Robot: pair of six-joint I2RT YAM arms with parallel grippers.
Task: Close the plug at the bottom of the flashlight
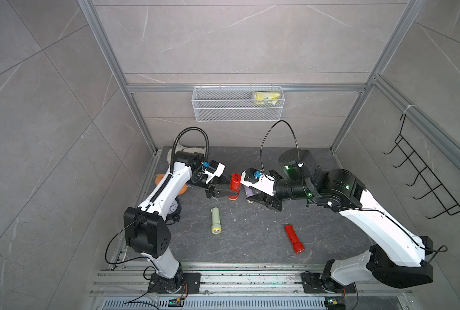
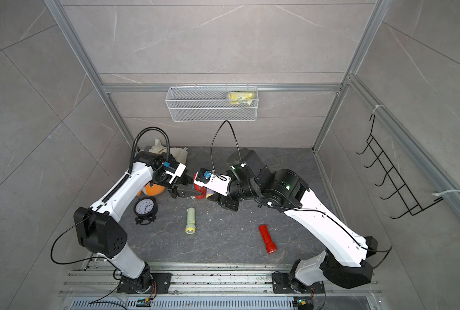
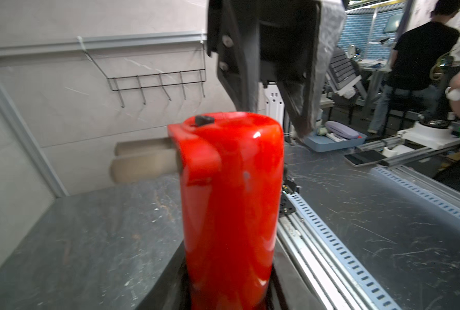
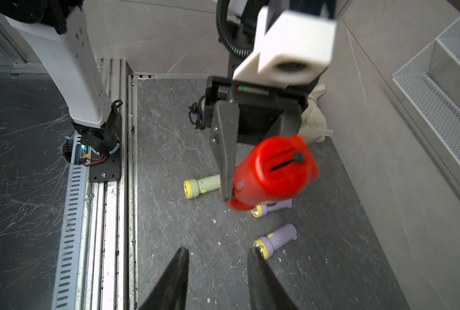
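Observation:
A red flashlight (image 3: 224,206) stands upright in the air in my left gripper (image 1: 230,188), which is shut on its body. At its top end, seen close in the left wrist view, is a red cap piece (image 3: 193,155) at the side, with a small dark part on the end face. The right wrist view shows that same end (image 4: 281,168), with a dark slot. My right gripper hangs open beside it, nothing between its blurred fingers. A dark gripper body also rises above the flashlight in the left wrist view.
On the dark table lie a green flashlight (image 1: 215,219), another red flashlight (image 1: 294,237) and purple flashlights (image 4: 281,237). A clock (image 2: 145,206), an orange object (image 2: 155,188) and a pale cloth item (image 2: 178,154) are at the left back. A wire basket (image 1: 237,103) hangs on the back wall.

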